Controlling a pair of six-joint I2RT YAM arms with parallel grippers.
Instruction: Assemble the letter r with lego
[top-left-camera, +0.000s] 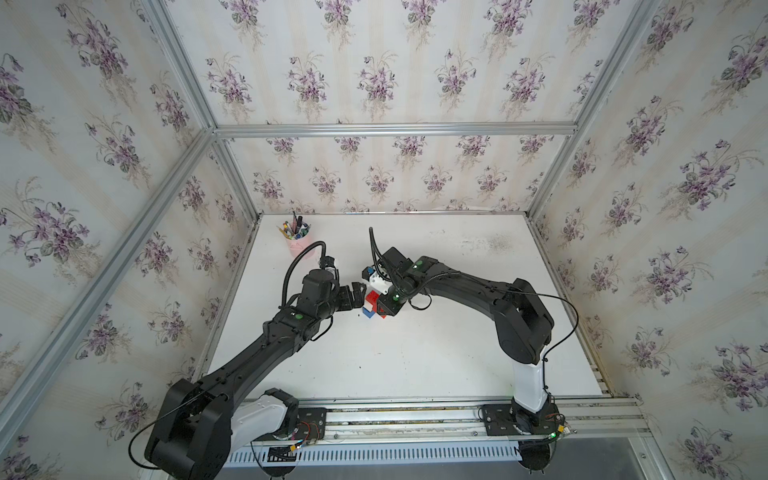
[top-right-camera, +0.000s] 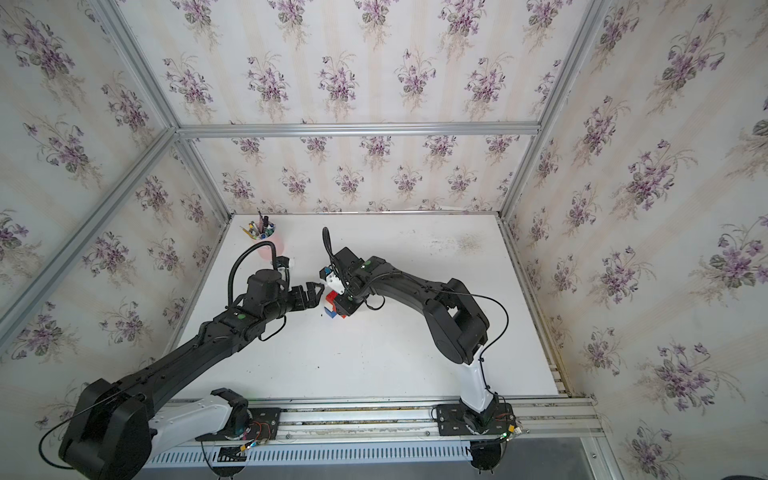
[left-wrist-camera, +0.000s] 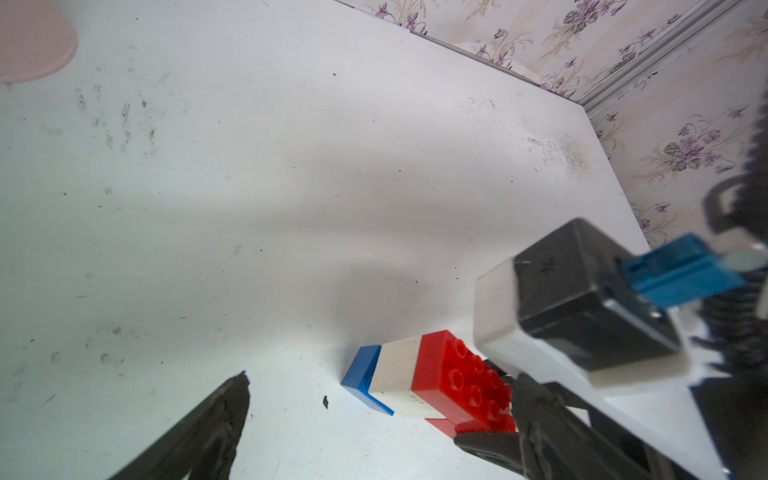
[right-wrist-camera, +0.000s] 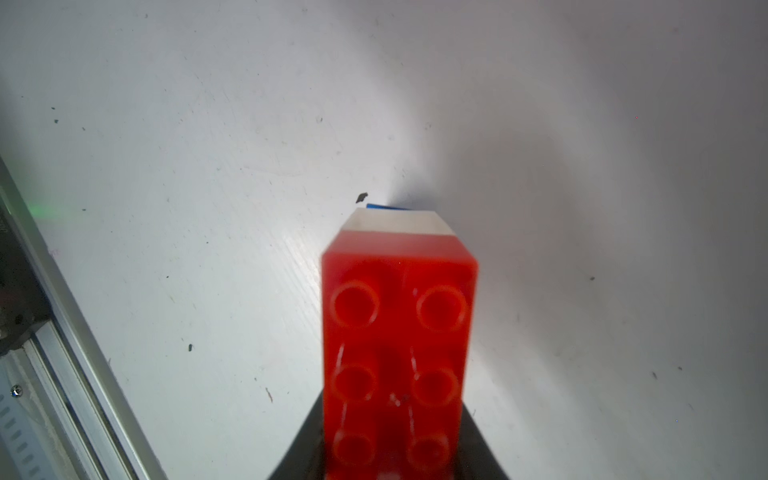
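A small lego stack is held by my right gripper, which is shut on its red brick (left-wrist-camera: 432, 376). In the left wrist view this red brick shows its studs, with a white brick (left-wrist-camera: 395, 366) against it and a blue brick (left-wrist-camera: 362, 372) at the far end. A second bit of red (left-wrist-camera: 441, 427) peeks out below. From the right wrist, the red studs hide most of the white and blue pieces. My left gripper (top-left-camera: 359, 294) stands open just left of the stack, its fingers (left-wrist-camera: 209, 432) empty. Whether the blue brick touches the table cannot be told.
A pink cup (top-left-camera: 299, 240) with pens stands at the back left. The white table (top-left-camera: 448, 360) is clear at the front and right. Both arms are close together near the middle, with the right wrist camera (left-wrist-camera: 592, 296) close beside the left gripper.
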